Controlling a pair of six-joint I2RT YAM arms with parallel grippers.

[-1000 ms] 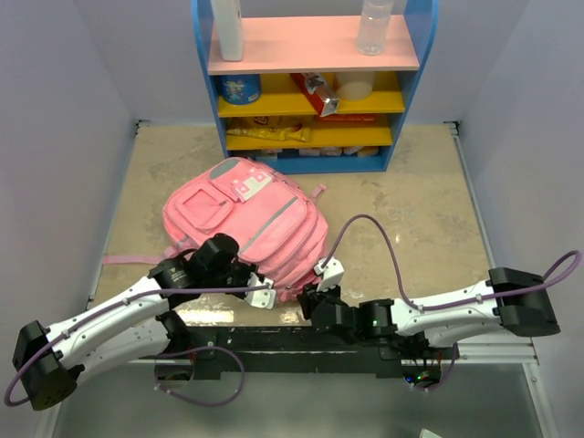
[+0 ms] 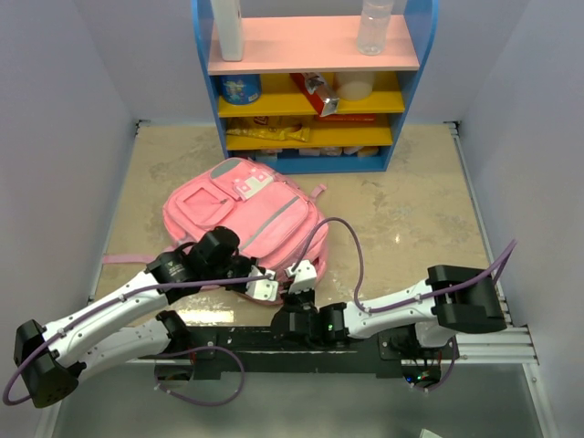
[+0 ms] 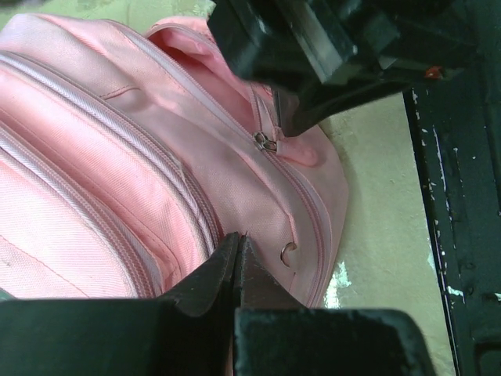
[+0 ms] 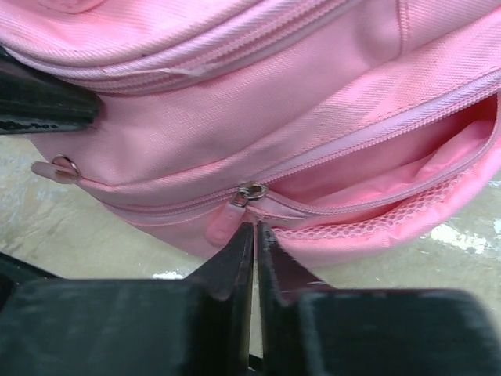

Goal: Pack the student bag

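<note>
A pink bag lies on the pale table in the top view, with a pocket partly unzipped along its near right edge. The right wrist view shows that opening and a metal zip slider with a pink pull tab. My right gripper is at this tab, its fingertips close together with a thin slit between them; whether the tab is caught is unclear. My left gripper is shut against the bag's side, near a small ring, with no fabric clearly showing between its fingers.
Behind the bag stands a blue shelf unit holding a blue can, a red packet, a yellow packet and a clear jar. Bare table extends right of the bag. Both arms are close together at the front.
My right arm has moved left along the bag's near edge, bringing its gripper closer to the left one. The left arm has moved up slightly, and the bag looks unmoved.
</note>
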